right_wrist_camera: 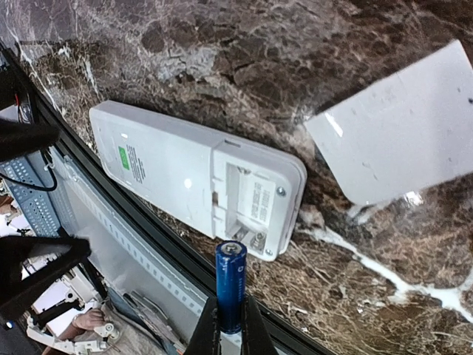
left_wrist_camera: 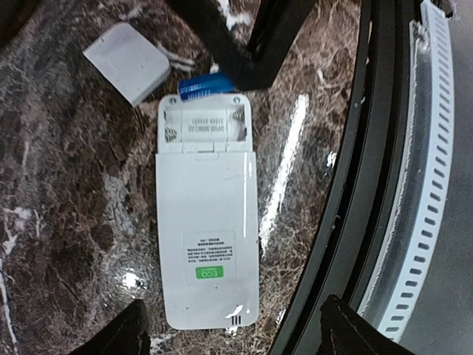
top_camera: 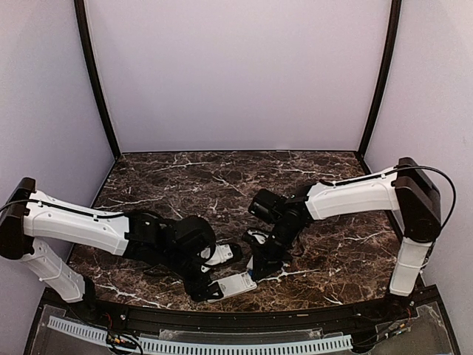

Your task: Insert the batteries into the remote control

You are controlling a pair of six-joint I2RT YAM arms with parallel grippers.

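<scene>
The white remote (left_wrist_camera: pixel 208 214) lies back side up on the table, its battery compartment (right_wrist_camera: pixel 251 203) uncovered and empty. A blue battery (right_wrist_camera: pixel 230 285) is pinched in my right gripper, which is shut on it. In the left wrist view, the battery's end is by the compartment's outer edge; whether it touches cannot be told. My left gripper stands open at the remote's other end, fingers apart on either side, not clamping it. From the top view, both arms partly cover the remote (top_camera: pixel 236 285).
The loose white battery cover (right_wrist_camera: pixel 403 126) lies on the dark marble table, close to the compartment end. A black rail with a white slotted strip (top_camera: pixel 244 345) runs along the front edge. The table's back half is clear.
</scene>
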